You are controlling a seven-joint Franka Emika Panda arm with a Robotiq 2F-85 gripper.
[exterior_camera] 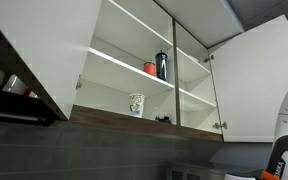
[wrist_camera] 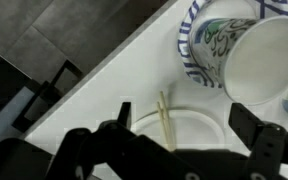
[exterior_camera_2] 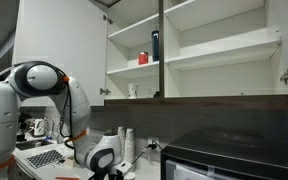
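Note:
In the wrist view my gripper is open, its dark fingers spread wide with nothing gripped between them. Below the gap a round white plate or lid (wrist_camera: 202, 124) lies on the white surface, with thin tan sticks (wrist_camera: 165, 122) across its left part. Up and to the right is a patterned white cup (wrist_camera: 227, 38), its pale round end facing the camera. A blue-and-white dish (wrist_camera: 191, 67) shows around it. Exterior view 2 has the white arm (exterior_camera_2: 76, 100) bent down to the counter, close to a stack of patterned cups (exterior_camera_2: 129, 147).
Open cabinet shelves hold a patterned cup (exterior_camera: 137, 104), a red can (exterior_camera: 149, 68) and a dark canister (exterior_camera: 162, 66). A black microwave-like box (exterior_camera_2: 229, 143) stands right of the arm. A dish rack (exterior_camera_2: 46, 158) lies to its left, and cabinet doors (exterior_camera_2: 134, 24) hang open overhead.

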